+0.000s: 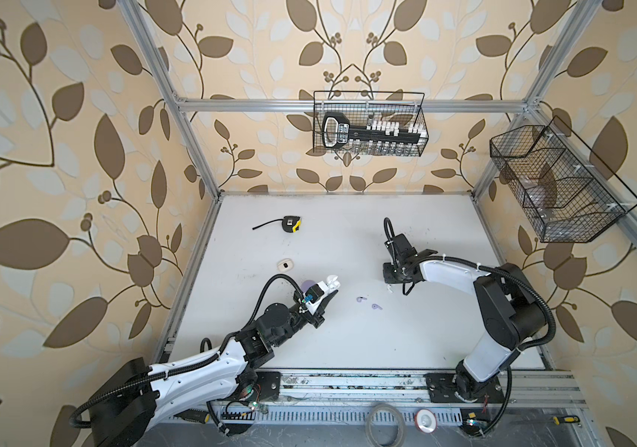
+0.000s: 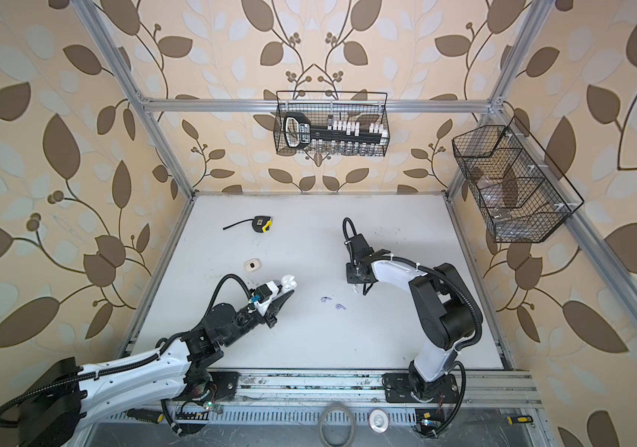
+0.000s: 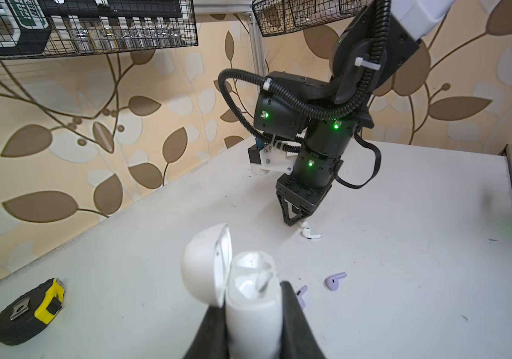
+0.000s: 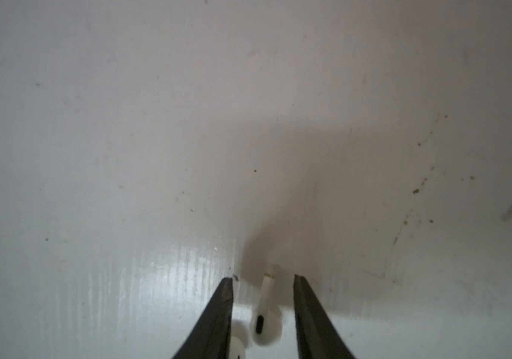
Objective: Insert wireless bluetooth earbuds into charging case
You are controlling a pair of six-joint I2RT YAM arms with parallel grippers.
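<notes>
My left gripper is shut on the white charging case (image 3: pixel 253 311), which stands upright above the table with its lid (image 3: pixel 206 266) flipped open. Over the right half of the table, my right gripper points down, its fingers apart on either side of a white earbud (image 4: pixel 266 323) that lies on the surface. A second white earbud (image 4: pixel 236 348) lies close by, partly hidden by the left finger in the right wrist view. In the left wrist view one white earbud (image 3: pixel 311 234) shows on the table just below the right gripper.
Two purple earbuds (image 1: pixel 361 298) (image 1: pixel 376 306) lie between the arms. A white rounded case (image 1: pixel 284 264) and a tape measure (image 1: pixel 290 223) sit at the left. Behind the left gripper a purple round thing (image 1: pixel 308 285) is partly hidden. The back middle is clear.
</notes>
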